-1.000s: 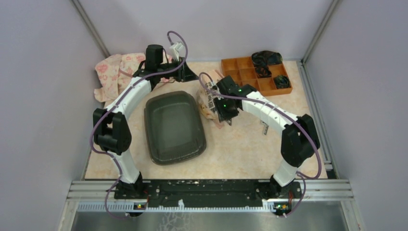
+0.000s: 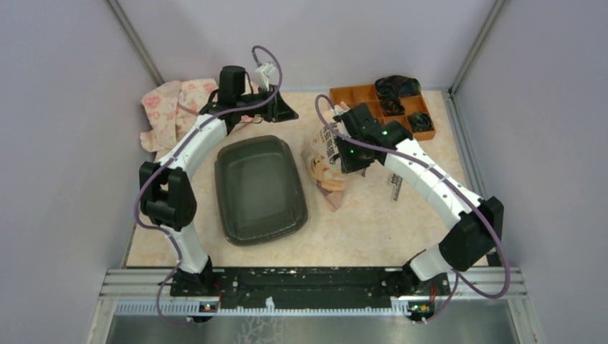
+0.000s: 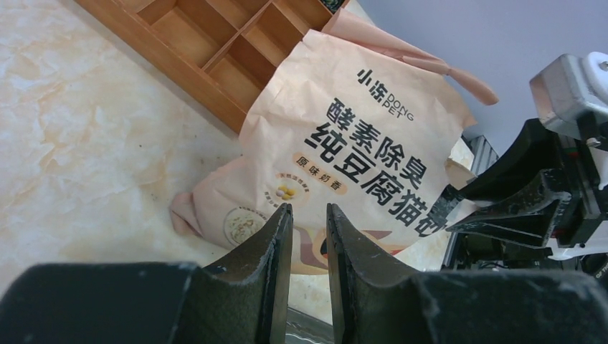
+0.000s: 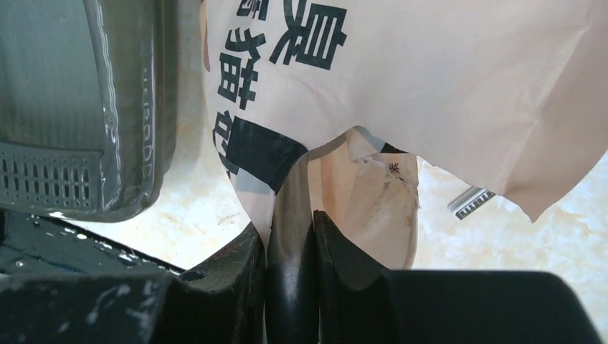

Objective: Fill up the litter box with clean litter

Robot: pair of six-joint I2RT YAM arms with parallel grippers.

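The dark grey-green litter box (image 2: 262,190) lies on the table, its inside bare in the top view. To its right hangs the pale pink litter bag (image 3: 344,122), printed with dark characters and a cartoon. My right gripper is shut on the bag's lower edge; a smooth dark fold fills the space between its fingers, with the bag (image 4: 430,79) spreading above. Behind the box, my left gripper stands partly open and empty, pointing right toward the bag without visible contact. What the bag contains is hidden.
At the back right stands a brown compartment tray (image 2: 369,107) holding black items (image 2: 398,87). Floral pink cloth (image 2: 179,107) is bunched at the back left. A small grey strip (image 2: 396,186) lies right of the bag. The front right of the table is clear.
My right arm has shifted to the right, carrying the bag away from the box's edge, and more of the bag shows. The left arm has barely moved, and the box stays put.
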